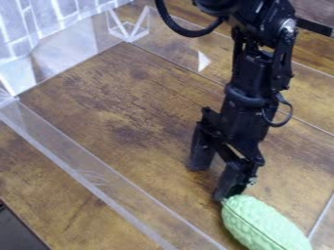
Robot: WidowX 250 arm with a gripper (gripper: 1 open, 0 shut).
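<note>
A black robot arm reaches down from the top right to the wooden board, its gripper (214, 168) low over the surface with its two dark fingers apart, one to the back left and one toward the front. A pale green, textured, oblong object (265, 227) lies at the bottom right, its upper end right by the front finger; whether they touch is hard to tell. Nothing shows between the fingers.
Clear plastic strips (92, 182) border the wooden board (98, 122) along the left and back. A pale checked cloth or surface (39, 24) is at the top left. The board's left and middle are bare.
</note>
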